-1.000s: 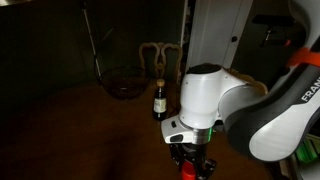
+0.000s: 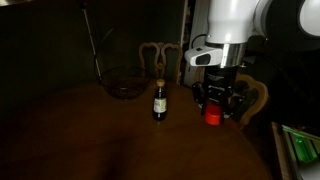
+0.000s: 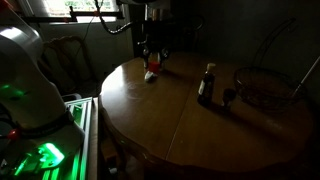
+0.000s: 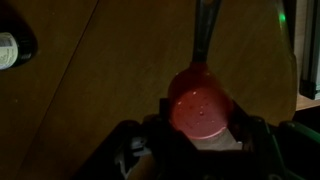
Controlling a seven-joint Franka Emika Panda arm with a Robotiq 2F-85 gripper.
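Note:
My gripper is shut on a red rounded object (image 4: 200,100), with a dark finger on either side of it. A dark, handle-like strip (image 4: 205,35) runs up from the red part in the wrist view; whether the two are joined is hard to tell. In exterior view 1 the red object (image 2: 213,114) hangs beneath the gripper (image 2: 214,102), at the right side of the table. Exterior view 2 shows the red object (image 3: 154,68) near the table's far left part, with a small pale patch (image 3: 150,76) below it.
A dark bottle with a pale label (image 2: 160,101) stands upright on the wooden table (image 2: 90,140). Beside the bottle in exterior view 2 is a small dark object (image 3: 228,97). A wire basket (image 3: 268,88) sits farther along. Chairs (image 2: 157,58) stand behind the table.
In exterior view 1 the gripper and red object have moved up and to the right, away from the front of the view. The bottle and basket have stayed put.

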